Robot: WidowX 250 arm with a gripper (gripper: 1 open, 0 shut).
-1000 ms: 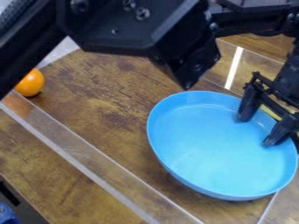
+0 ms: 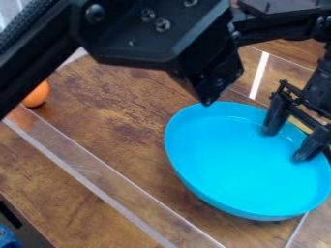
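The black arm reaches over the table from the top of the view. Its gripper (image 2: 287, 136) is at the right, over the right part of a blue round plate or shallow bowl (image 2: 233, 174). The two dark fingers are apart and low at the plate's far right side. A small yellow item shows behind them, mostly hidden, and I cannot tell whether it is between the fingers.
An orange ball or fruit (image 2: 37, 93) sits at the left edge. Clear tape strips cross the wooden table (image 2: 116, 126). A blue object (image 2: 11, 235) is cut off at the lower left. Bare wood lies left of the plate.
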